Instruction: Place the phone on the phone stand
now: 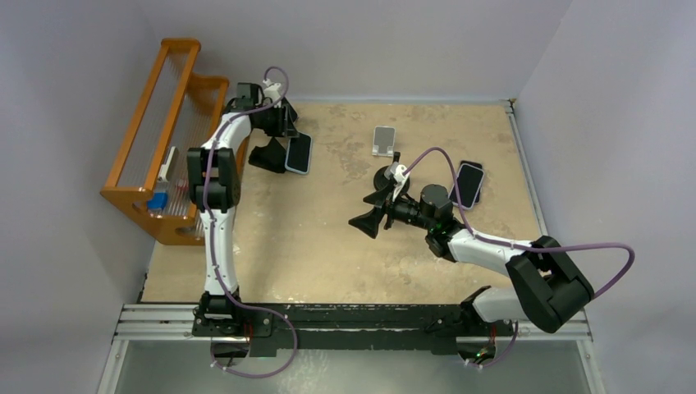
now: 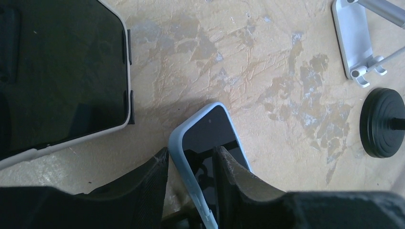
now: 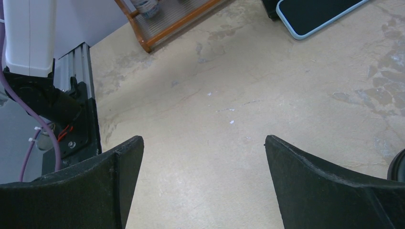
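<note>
A dark-screened phone with a light blue edge (image 1: 299,153) rests on the table beside the shelf, partly over or against a black object in the top view. My left gripper is open at it, one finger on each side of the phone's blue long edge (image 2: 185,167); nothing is clamped. The pale phone stand (image 1: 383,140) is at the back middle, and its base (image 2: 354,36) shows at the upper right of the left wrist view. Far from the phone, my right gripper hangs open over bare table, its fingers wide apart and empty.
A black round base (image 1: 382,179) stands just in front of the stand. Another phone (image 1: 468,182) lies at the right. The wooden shelf (image 1: 115,194) borders the left side. A large dark-screened device (image 2: 67,71) sits close to my left gripper. The table's middle is clear.
</note>
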